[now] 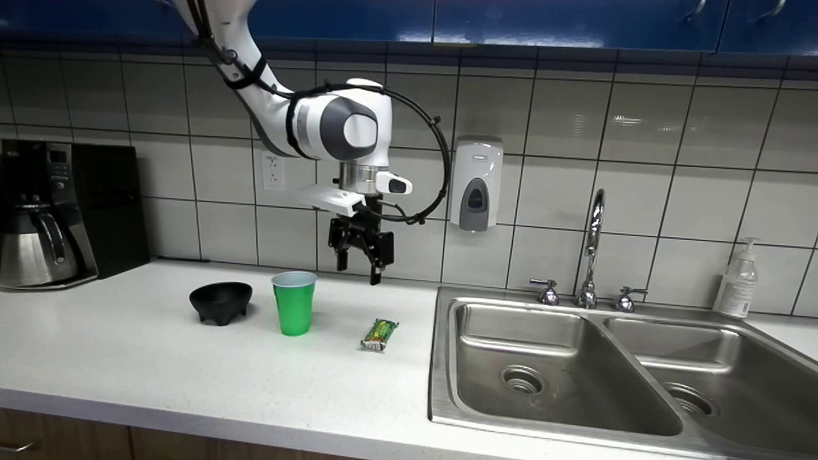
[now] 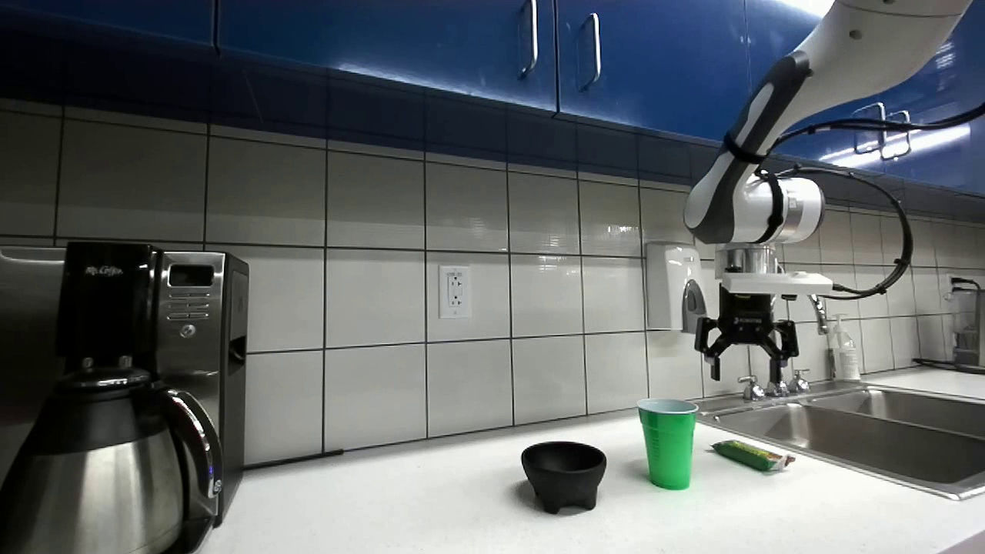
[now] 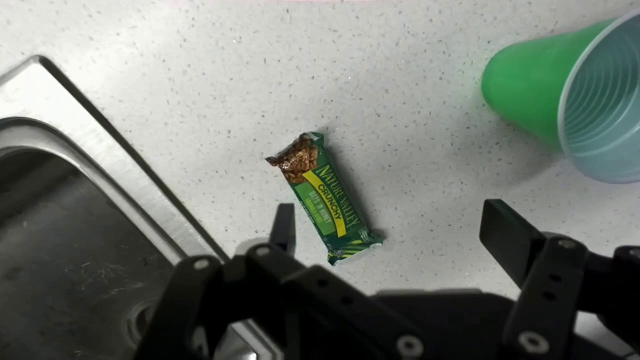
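Observation:
My gripper point(image 1: 358, 269) is open and empty, hanging in the air above the counter. Below it lies a green granola bar point(image 3: 327, 198) in its wrapper, flat on the white counter, beyond the fingertips in the wrist view and closer to the left finger point(image 3: 283, 227). A green plastic cup point(image 1: 294, 306) with a pale inside stands upright to the left of the bar in exterior view 1. Left of the cup rests a small black bowl point(image 2: 564, 472) on short feet; it is out of the wrist view.
The double steel sink point(image 1: 443, 368) begins just right of the bar, with a faucet point(image 1: 591, 253) behind it. A coffee maker point(image 2: 129, 388) occupies the counter's left end. A soap dispenser point(image 1: 476, 184) hangs on the tiled wall. The front of the counter point(image 1: 230, 391) is clear.

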